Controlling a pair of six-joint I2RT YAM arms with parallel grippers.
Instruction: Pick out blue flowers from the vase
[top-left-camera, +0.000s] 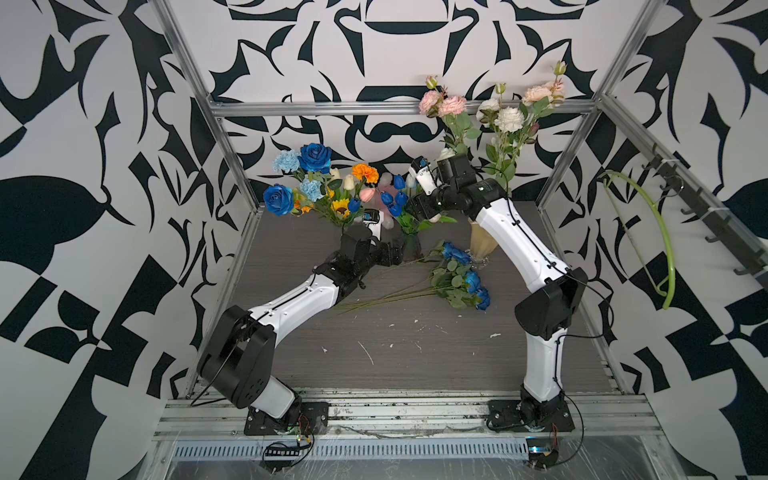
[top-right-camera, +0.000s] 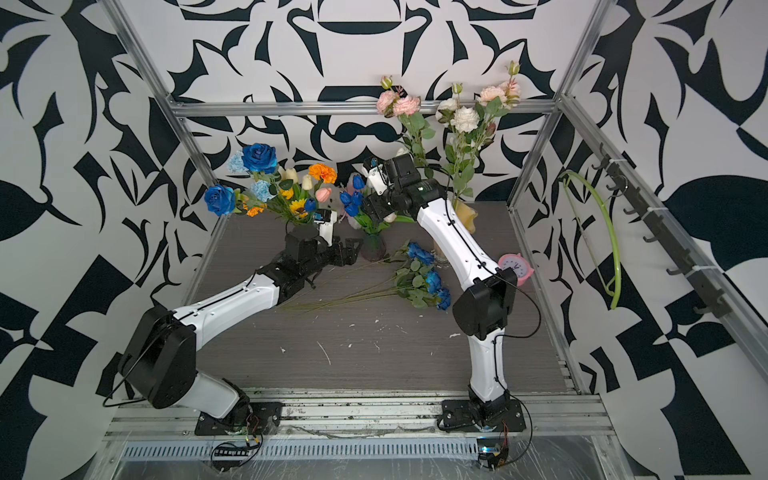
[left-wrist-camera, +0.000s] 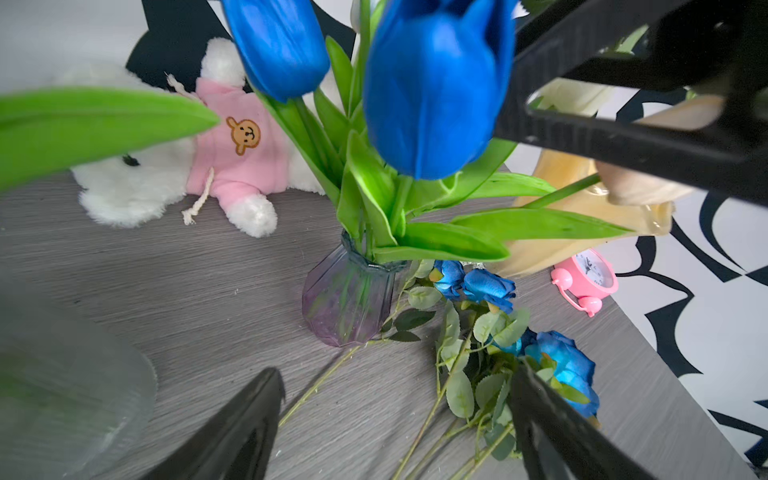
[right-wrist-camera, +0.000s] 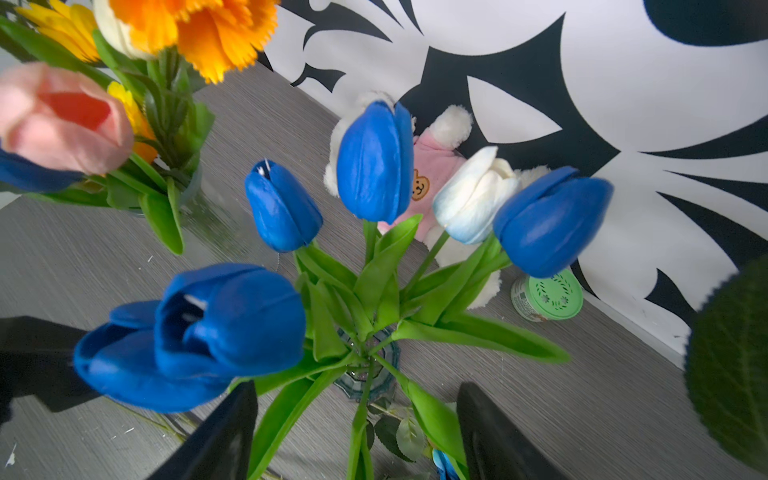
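Observation:
Blue tulips (right-wrist-camera: 372, 164) and a white tulip (right-wrist-camera: 477, 196) stand in a small purple glass vase (left-wrist-camera: 349, 296). Above that vase, from the right, hangs my right gripper; its fingers (right-wrist-camera: 220, 436) are apart, with green leaves between them and no flower clearly gripped. My left gripper is open beside the vase, its fingers (left-wrist-camera: 240, 428) empty. Loose blue roses (top-right-camera: 432, 280) with long stems lie on the table in front. Farther left, a clear vase (right-wrist-camera: 212, 224) carries mixed flowers, including blue roses (top-left-camera: 314, 157) and an orange bloom (top-left-camera: 365, 173).
At the back right, pink and white flowers (top-left-camera: 509, 120) rise from a yellowish vase (top-left-camera: 481, 240). A pink alarm clock (top-right-camera: 516, 268) sits to the right, a plush toy (left-wrist-camera: 240, 144) behind the tulips. The front table is mostly clear.

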